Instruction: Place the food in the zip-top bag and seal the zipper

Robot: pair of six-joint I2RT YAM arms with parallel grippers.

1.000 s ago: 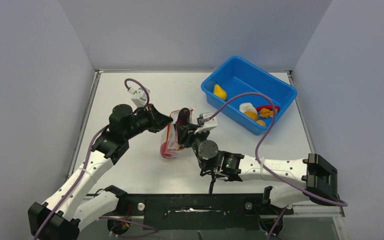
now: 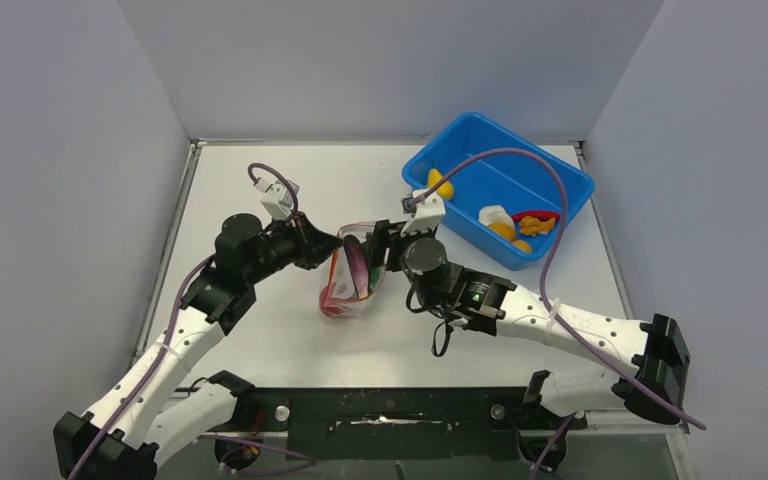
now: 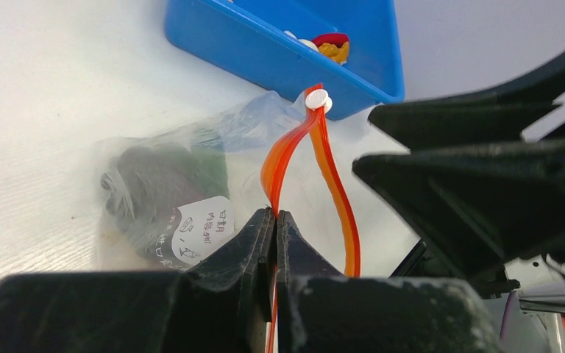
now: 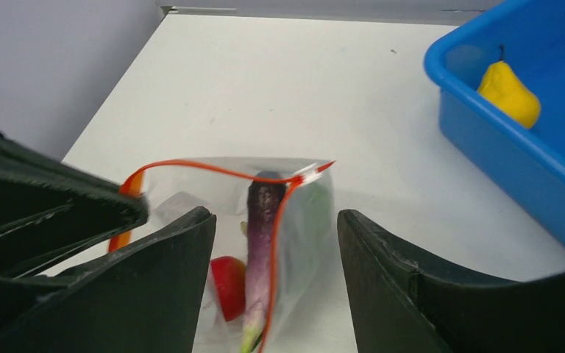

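Observation:
The clear zip top bag (image 2: 336, 290) stands with its orange-edged mouth open. In the left wrist view my left gripper is shut on the orange zipper edge (image 3: 283, 158), and a white slider (image 3: 316, 100) sits at the far end of that edge. A dark purple eggplant (image 4: 263, 235) lies lengthwise inside the bag beside a red item (image 4: 228, 285); something green shows through the plastic. My right gripper is open above the bag's mouth, nothing held between its fingers. In the top view its fingers (image 2: 378, 250) hide part of the bag.
A blue bin (image 2: 470, 222) stands at the back right, close to the bag. It holds a yellow pear (image 2: 440, 184), a white item (image 2: 495, 215), a red pepper (image 2: 530, 214) and other food. Bare table lies behind and in front of the bag.
The eggplant has gone from upright in the right gripper to lying down in the bag. My right gripper has let go and shifted up and right; the left has barely moved.

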